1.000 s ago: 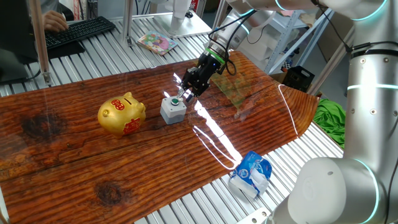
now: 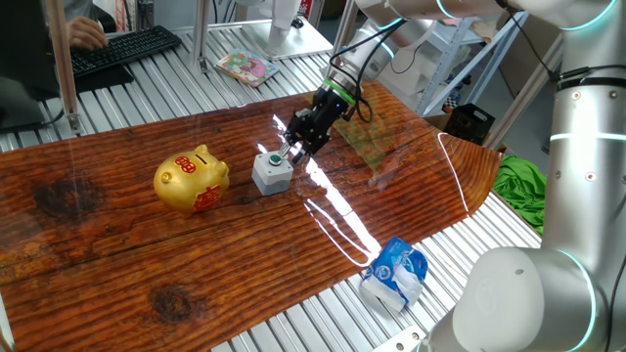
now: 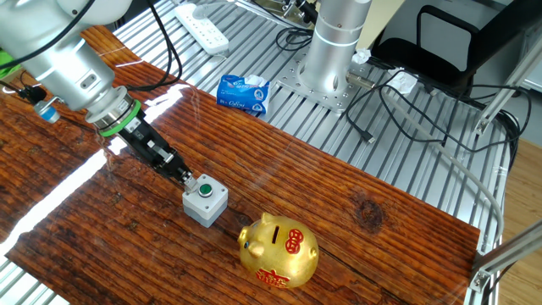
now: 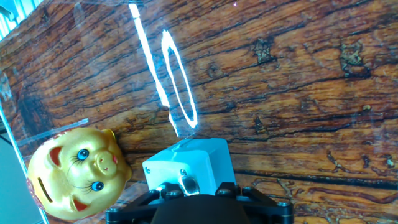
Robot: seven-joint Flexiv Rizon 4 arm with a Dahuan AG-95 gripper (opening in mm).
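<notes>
A pale grey box with a green push button on top stands on the wooden tabletop, its button clear in both exterior views. My gripper slants down to the box, its narrow fingertips together right beside the button. Whether they touch the button or the box top cannot be told. In the wrist view, the box shows just ahead of the black gripper body, which hides the fingertips. Nothing shows held between the fingers. A golden piggy bank with red markings sits upright next to the box, apart from it.
A blue tissue pack lies by the board's edge near a metal arm base. On the slatted table beyond are a colourful booklet and a keyboard. Much of the wooden board is bare.
</notes>
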